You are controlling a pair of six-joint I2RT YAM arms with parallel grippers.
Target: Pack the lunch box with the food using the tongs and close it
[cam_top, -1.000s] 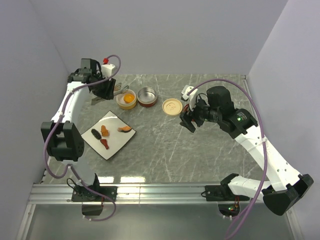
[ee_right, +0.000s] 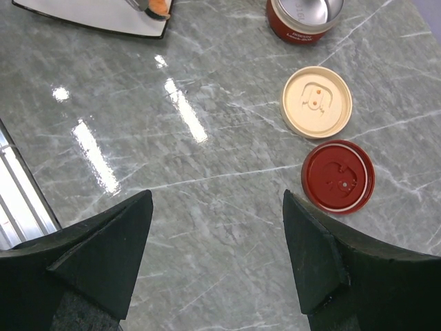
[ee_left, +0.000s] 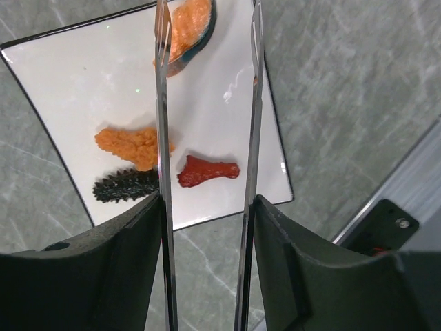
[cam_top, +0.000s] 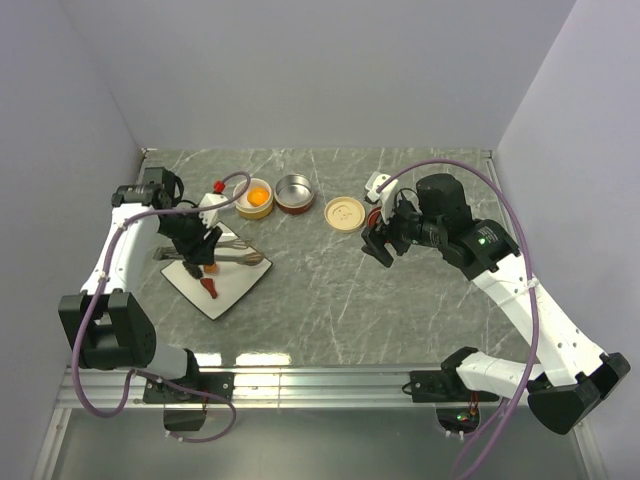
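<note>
My left gripper, with long thin metal fingers, stands open low over the white tray. Between its tips lies a salmon piece with dark skin. Nearer the finger bases are an orange fried piece, a black spiky piece and a red drumstick. In the top view, a cream container holds a round orange piece; beside it the red-sided steel container looks empty. My right gripper hangs with its fingers apart, nothing between them.
A cream lid and a dark red lid lie flat near each other, close to the right gripper. The middle of the marble table is bare. A metal rail runs along the front edge.
The left gripper has come from beside the cream container toward the front, and its fingers now reach across the tray at the salmon. The right arm has barely moved.
</note>
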